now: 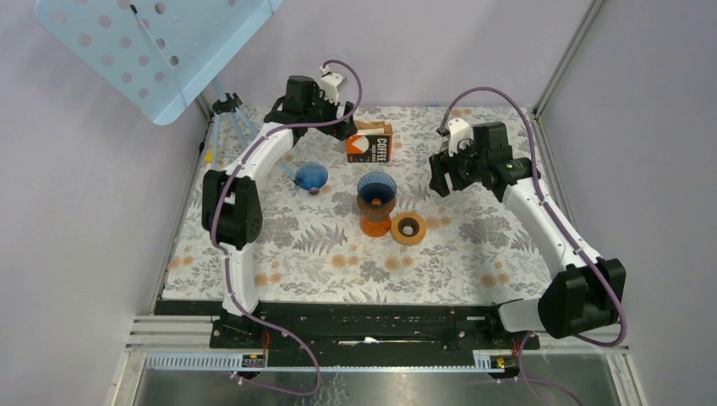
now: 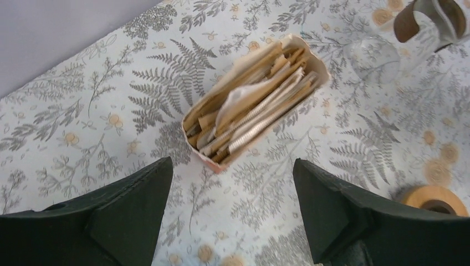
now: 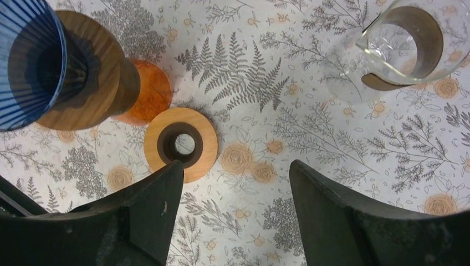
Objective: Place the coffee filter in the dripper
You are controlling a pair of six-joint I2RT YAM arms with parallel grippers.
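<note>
Folded paper filters (image 2: 260, 105) stand packed in the open coffee box (image 1: 369, 148) at the back of the table. Beside the box's upper left corner, in the top view, is my left gripper (image 1: 345, 123); its fingers are apart, and nothing lies between its fingers. The blue ribbed dripper (image 1: 377, 186) sits upright on a wooden collar over an orange base, left of my right gripper. Nothing shows inside the dripper. Right of it, above the table, my right gripper (image 1: 448, 173) hangs open and empty.
A wooden ring (image 1: 408, 227) lies against the orange base. A second blue ribbed dripper (image 1: 312, 177) rests left of the first. A glass carafe (image 3: 399, 50) stands behind my right gripper. Bare cloth covers the front of the table. A perforated blue panel (image 1: 152, 51) juts in at upper left.
</note>
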